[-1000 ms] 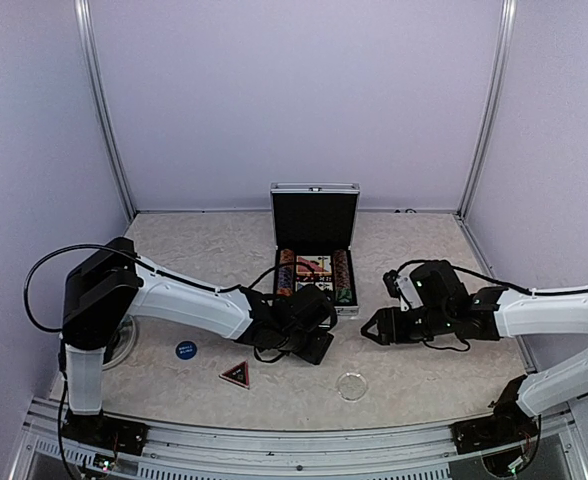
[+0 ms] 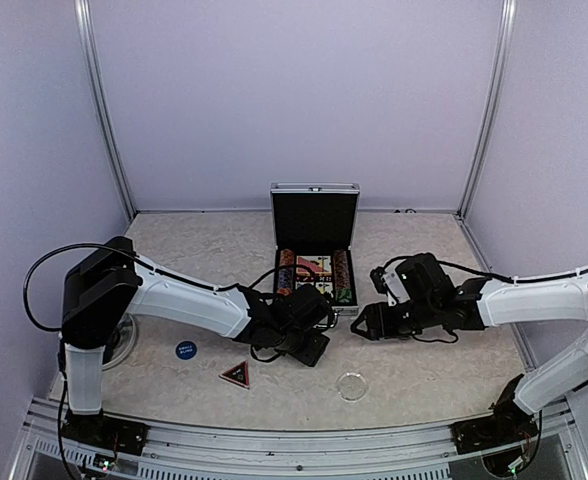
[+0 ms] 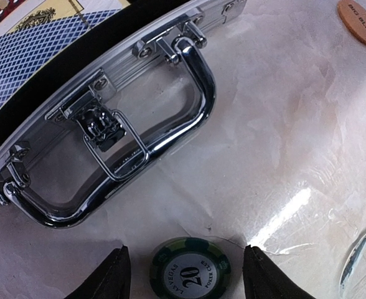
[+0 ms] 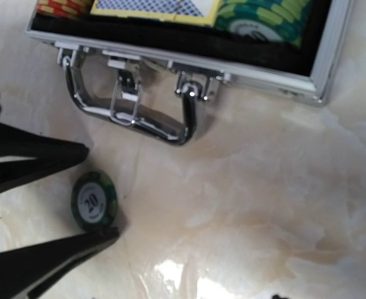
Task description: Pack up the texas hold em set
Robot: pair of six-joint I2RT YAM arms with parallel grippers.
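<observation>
The aluminium poker case stands open at the back centre, holding chip stacks and cards. Its handle faces the front. A green 20 chip lies flat on the table just in front of it. My left gripper is open over this chip, a fingertip on either side. My right gripper is open too; its wrist view shows my left gripper from the side with the chip between or just below its fingertips; whether it touches cannot be told.
A blue disc, a triangular marker and a clear disc lie at the front. An orange BIG BLIND disc is near the case. A round silver object is partly behind the left arm.
My right arm has moved left and slightly up in the top view, closer to the left gripper. The left arm has shifted only slightly.
</observation>
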